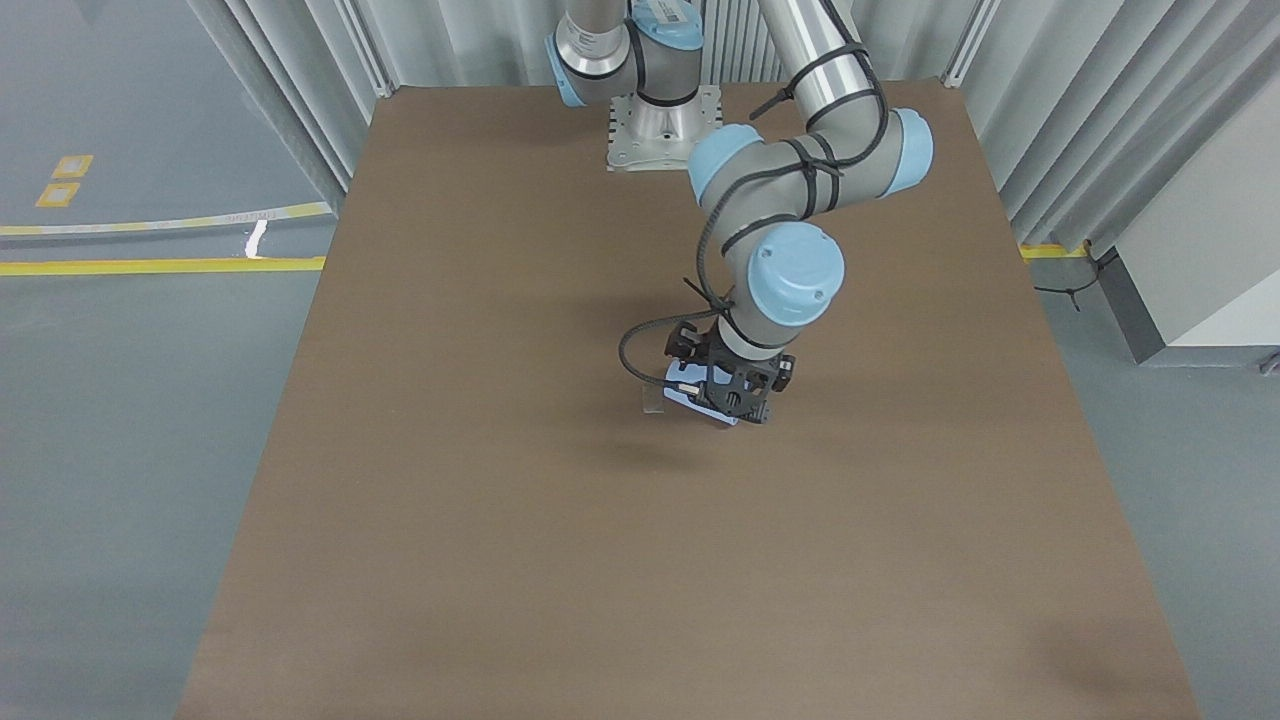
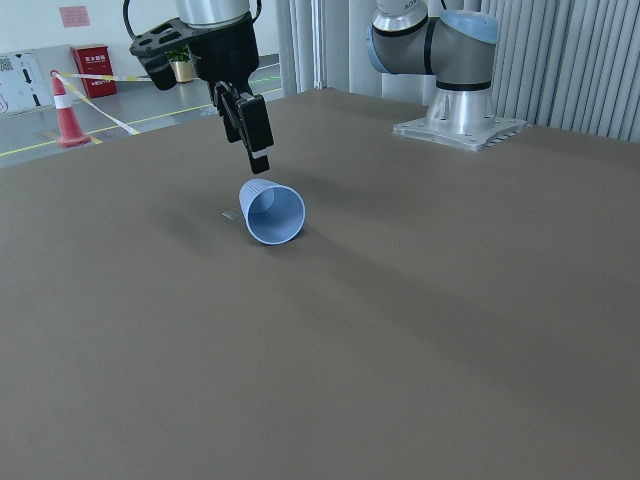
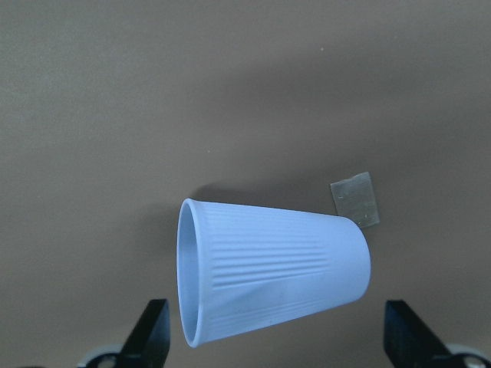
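Observation:
A light blue ribbed plastic cup (image 2: pixel 272 214) lies on its side on the brown table (image 1: pixel 672 564). In the wrist view the cup (image 3: pixel 272 268) lies just above and between two fingertips set wide apart, so my gripper is open with nothing between them. In the left view my gripper (image 2: pixel 252 145) hangs above the cup. In the front view the gripper (image 1: pixel 732 384) covers most of the cup. A small clear square patch (image 3: pixel 354 199) sits beside the cup.
My arm (image 2: pixel 460 70) stands on a metal base plate (image 1: pixel 663 138) at the back of the table. The rest of the tabletop is bare.

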